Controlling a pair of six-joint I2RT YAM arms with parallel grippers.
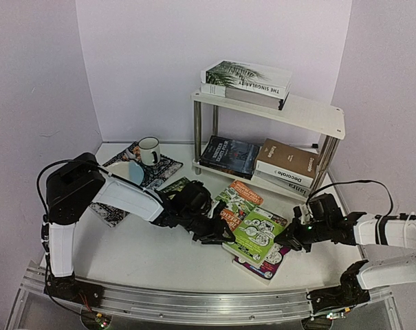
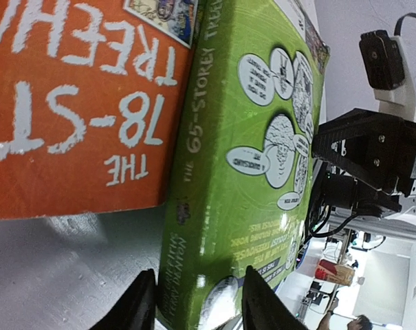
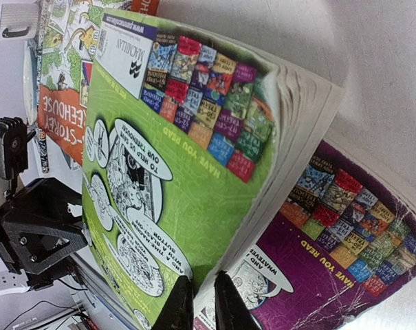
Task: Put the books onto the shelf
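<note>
The green 65-Storey Treehouse book (image 1: 252, 234) lies over a purple book (image 3: 331, 275) and beside the orange 78-Storey book (image 2: 84, 117), front centre. My left gripper (image 1: 218, 237) is at the green book's left end; in the left wrist view its fingertips (image 2: 199, 309) straddle the spine corner, apart. My right gripper (image 1: 287, 240) is at the book's right edge; in the right wrist view its fingertips (image 3: 208, 295) are at the page edge, over the purple book. Whether they grip it is unclear.
A two-tier shelf (image 1: 311, 113) behind holds several books. A mug (image 1: 148, 151) and bowl (image 1: 118, 168) sit on a patterned mat at back left. The front left table (image 1: 111, 254) is clear.
</note>
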